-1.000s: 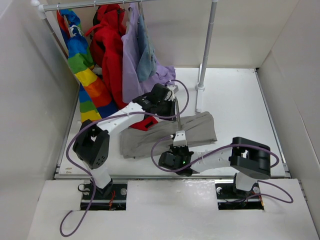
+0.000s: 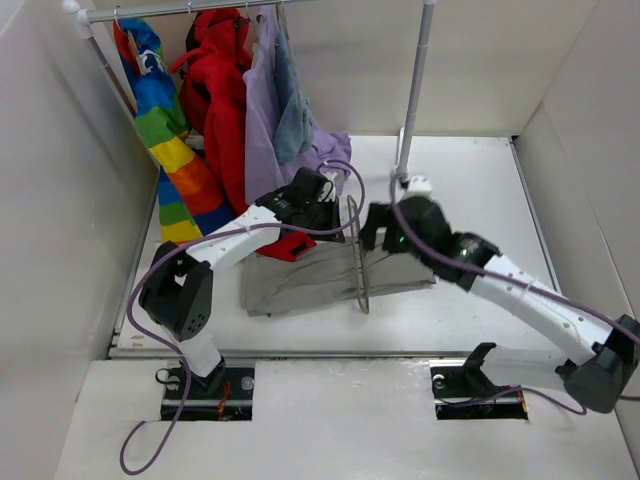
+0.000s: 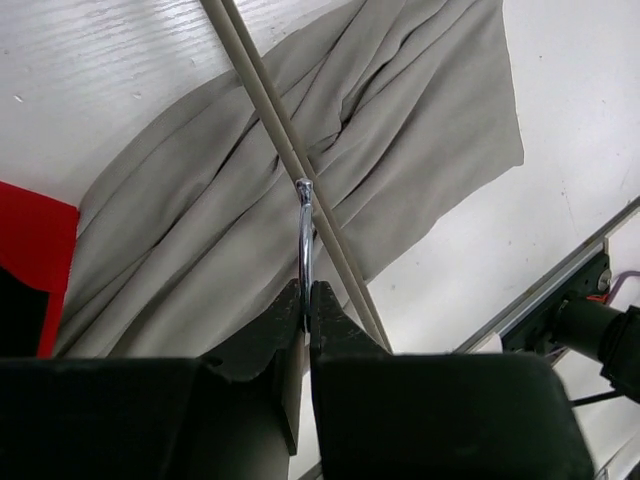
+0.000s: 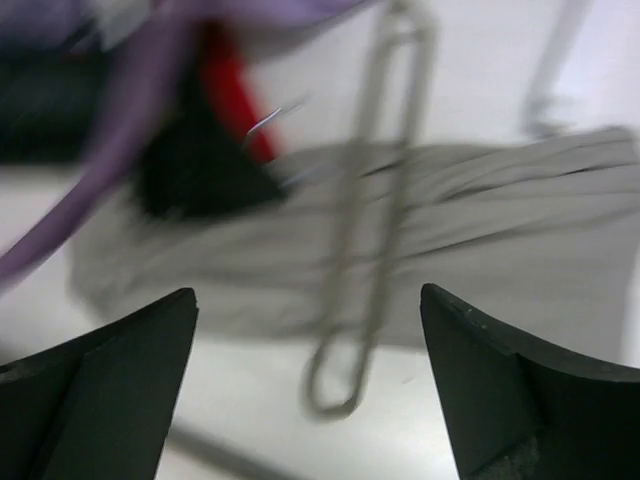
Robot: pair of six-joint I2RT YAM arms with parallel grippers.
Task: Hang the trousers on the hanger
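Grey trousers (image 2: 300, 285) lie folded and creased on the white floor. A long looped hanger (image 2: 360, 280) crosses over them, seen as two parallel bars in the left wrist view. My left gripper is shut on the hanger's thin metal hook (image 3: 305, 225). My right gripper (image 2: 382, 225), motion-blurred, stands open above the trousers, right of the hanger; its wrist view is blurred, with nothing clearly between its fingers.
Clothes (image 2: 215, 110) hang from the rail (image 2: 150, 12) at the back left. The rack's upright post (image 2: 413, 90) stands behind the trousers. Bare floor (image 2: 490, 200) lies at the right.
My right arm has swung up and back, away from the hanger's near end, and its gripper is now open. The left gripper has shifted only slightly, still at the hook.
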